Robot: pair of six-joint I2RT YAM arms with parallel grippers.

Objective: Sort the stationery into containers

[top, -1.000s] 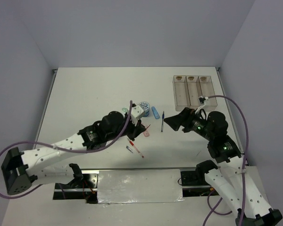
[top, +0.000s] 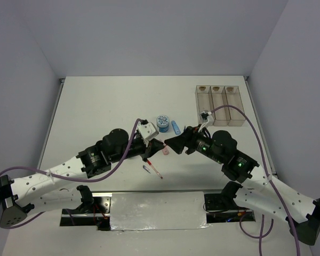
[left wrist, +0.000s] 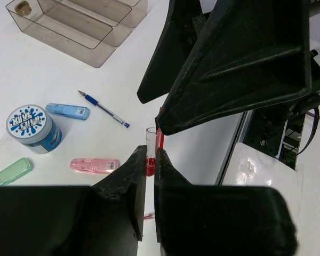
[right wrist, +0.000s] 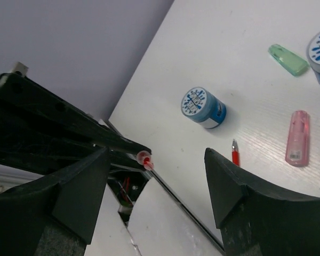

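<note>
My left gripper is shut on a red pen (left wrist: 150, 165), held upright in the left wrist view and seen end-on in the right wrist view. My right gripper is open around that pen's end, its fingers spread either side, close to the left one at the table's middle. On the table lie a blue pen (left wrist: 104, 109), a blue marker (left wrist: 68, 110), a pink one (left wrist: 94, 166), a green one (left wrist: 10, 172) and blue jars (left wrist: 33, 129). A three-compartment clear organizer (top: 218, 120) stands at the back right.
Another red pen (top: 154, 169) and a small dark pen (top: 146, 169) lie near the front. The table's back left (top: 96, 101) is clear; its front edge runs below the grippers.
Over the last second the right gripper has moved left to meet the left gripper. The left gripper has shifted slightly, still with the red pen.
</note>
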